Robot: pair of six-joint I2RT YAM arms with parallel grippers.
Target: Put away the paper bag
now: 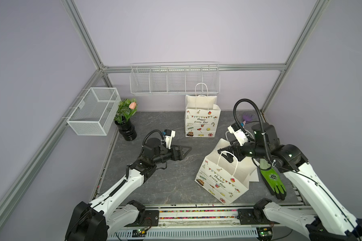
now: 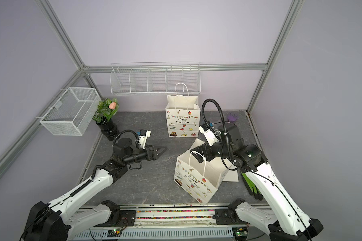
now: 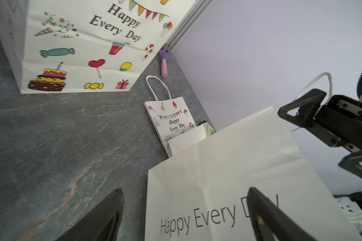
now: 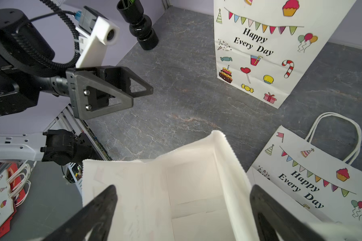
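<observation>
An open white "Happy Every Day" paper bag (image 1: 219,180) leans tilted at the front right of the table. My right gripper (image 1: 225,154) is open at its top, near the handle. My left gripper (image 1: 181,154) stands open to the left of this bag, with nothing between its fingers. A second bag (image 1: 202,122) stands upright at the back centre. A flattened bag (image 3: 173,120) with handles lies on the right side of the table, partly hidden in the top views by the right arm.
A black vase with flowers (image 1: 126,130) stands at the back left. Wire baskets (image 1: 86,128) hang on the left and back walls. A green glove (image 1: 273,180) lies at the right edge. The middle-left of the table is clear.
</observation>
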